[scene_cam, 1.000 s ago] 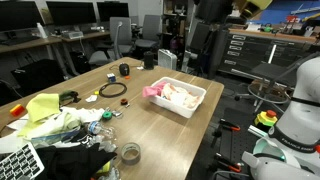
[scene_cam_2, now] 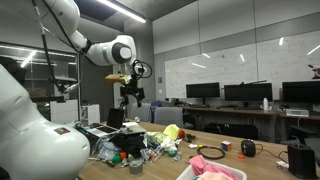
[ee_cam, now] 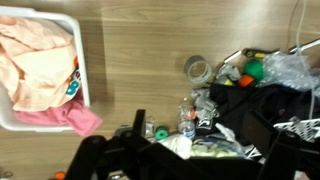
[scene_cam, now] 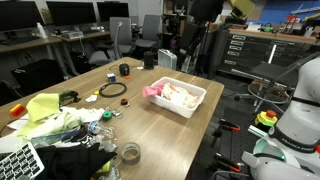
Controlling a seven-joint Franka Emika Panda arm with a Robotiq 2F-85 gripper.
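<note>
My gripper is open and empty, high above the wooden table; its dark fingers stand wide apart at the bottom of the wrist view. In exterior view 2 the gripper (scene_cam_2: 131,95) hangs well clear of the objects. A white bin (scene_cam: 178,111) holds pale peach cloth (scene_cam: 182,95), and a pink cloth (scene_cam: 153,90) hangs over its rim. A roll of tape (ee_cam: 197,69) lies alone on bare wood. Black cloth (scene_cam: 70,160) and a yellow cloth (scene_cam: 42,107) belong to a cluttered pile on the other side.
Small bottles (ee_cam: 186,120) lie at the pile's edge. A black cable coil (scene_cam: 113,90) and a small black speaker (scene_cam: 124,70) stand farther back. Bare tabletop (scene_cam: 150,130) separates the bin from the clutter. Monitors (scene_cam_2: 240,94) line a back desk.
My arm and gripper have shifted slightly in exterior view 1, still high over the table. The bin, cloths, tape and pile look unmoved.
</note>
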